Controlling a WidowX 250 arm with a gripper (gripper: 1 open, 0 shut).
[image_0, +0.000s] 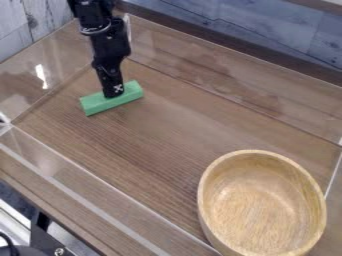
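A black robot gripper (112, 86) reaches down from the top left, its fingertips at a flat green rectangular object (126, 97) lying on the wooden table. Whether the fingers are closed on it or just resting over it is hard to tell. A round light-wood bowl (262, 200) sits at the lower right, apart from the gripper.
The brown table (174, 150) is mostly clear through the middle and upper right. Walls border it at the top and left, with dark cables at the lower left corner.
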